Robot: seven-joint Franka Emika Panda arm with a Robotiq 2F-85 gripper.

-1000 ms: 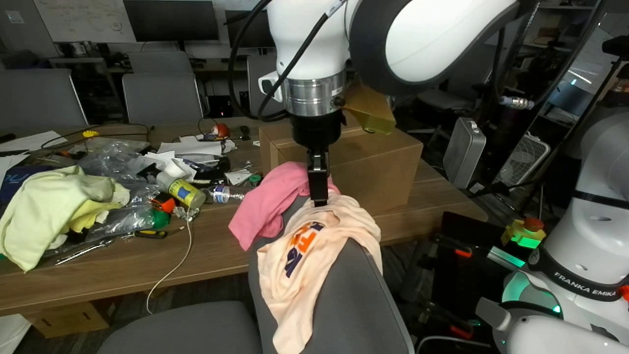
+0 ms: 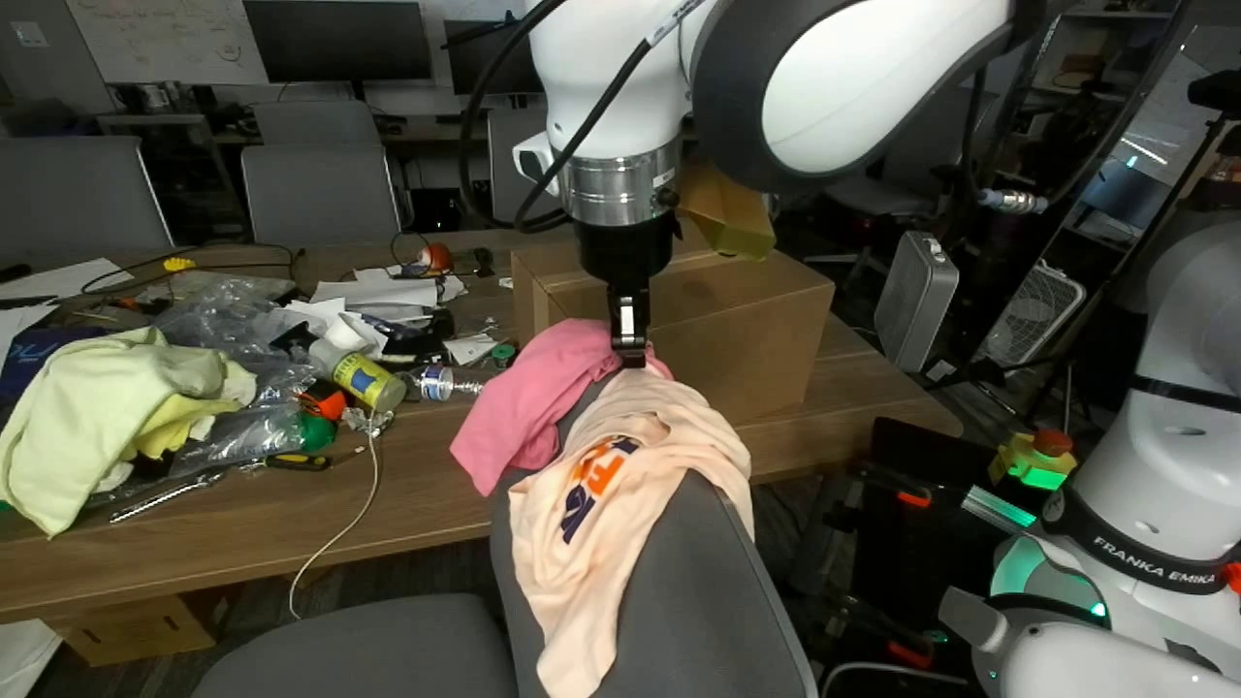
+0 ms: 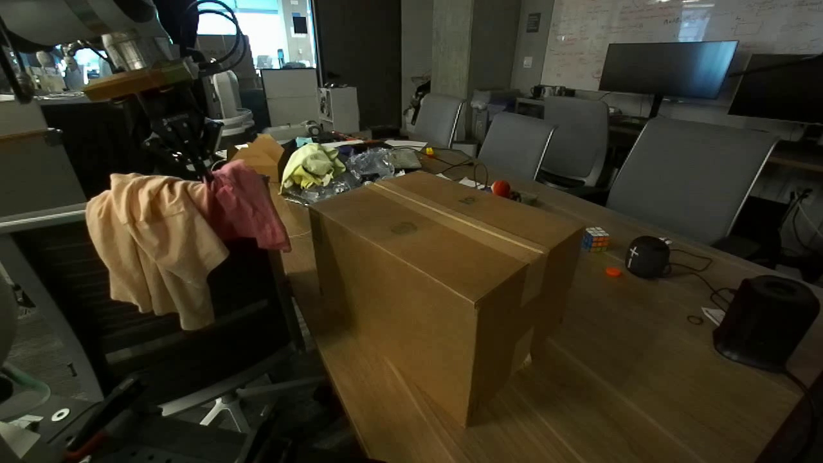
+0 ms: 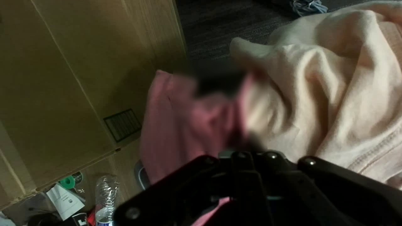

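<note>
A peach shirt [image 2: 634, 436] with a purple and orange print is draped over the back of a grey chair [image 2: 710, 570]. Beside it, a pink cloth [image 2: 529, 396] hangs over the same chair back, toward the table. Where the two fabrics meet, my gripper [image 2: 629, 359] points down, shut with fabric between its fingers. Exterior view 2 also places the gripper [image 3: 205, 176] between the peach shirt [image 3: 150, 231] and the pink cloth [image 3: 245, 204]. In the wrist view, blur hides the pinch; I cannot tell which fabric is held.
A large cardboard box [image 3: 416, 285] stands on the table close behind the chair. Left of it in exterior view 1, a yellow cloth [image 2: 105, 401], plastic wrap, a water bottle [image 2: 448, 382] and a yellow-labelled container [image 2: 363, 378] crowd the table. The table's front strip [image 2: 442, 500] is mostly clear.
The gripper's fingers have closed at the chair's top edge, where one reached lower over the peach shirt before. Both fabrics lie nearly as they did.
</note>
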